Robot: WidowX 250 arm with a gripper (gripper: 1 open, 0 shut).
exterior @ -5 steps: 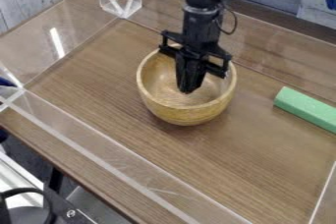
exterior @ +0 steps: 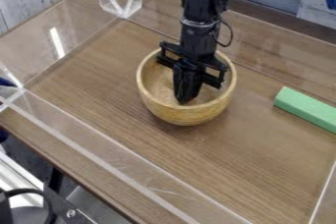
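A round light-wooden bowl (exterior: 184,110) sits on the wooden table in the middle of the camera view. My black gripper (exterior: 187,86) reaches down from the top into the bowl, its lower parts hidden partly by the rim. Whether it holds anything cannot be made out.
A green block (exterior: 306,108) lies on the right. A small clear, white-edged object (exterior: 121,2) is at the top left. The wooden table (exterior: 144,164) is clear in front of the bowl and to its left.
My gripper has come lower and further forward into the bowl over the last second. The bowl looks nearly unmoved.
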